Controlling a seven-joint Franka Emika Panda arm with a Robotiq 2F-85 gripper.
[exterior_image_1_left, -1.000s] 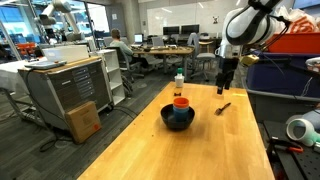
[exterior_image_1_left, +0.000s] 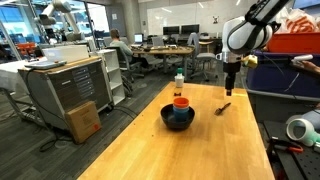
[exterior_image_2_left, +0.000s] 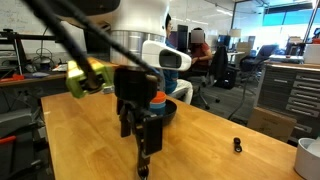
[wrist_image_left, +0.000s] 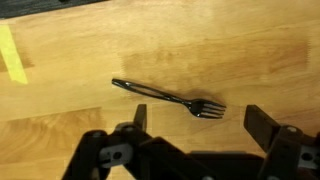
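Note:
A black fork (wrist_image_left: 170, 97) lies flat on the wooden table, its tines toward the right in the wrist view. My gripper is open above the table, its fingertips wide apart with nothing held between them. The fork's tines fall between the two fingers in that view, while its handle reaches out past the left one. In exterior view 1 the fork (exterior_image_1_left: 222, 108) shows as a small dark shape just below and left of the gripper (exterior_image_1_left: 231, 92). A black bowl (exterior_image_1_left: 177, 122) with a red and blue cup (exterior_image_1_left: 181, 103) in it stands nearer the table's middle.
A white bottle (exterior_image_1_left: 180, 75) stands toward the back of the table. Yellow tape (wrist_image_left: 12, 52) marks the table at the wrist view's left. A small black object (exterior_image_2_left: 237, 145) and a white container (exterior_image_2_left: 307, 158) are at the right in exterior view 2. Much of the table is clear.
The arm has shifted a little to the left and the gripper sits lower, closer to the fork. The fork, bowl and cup stay where they were.

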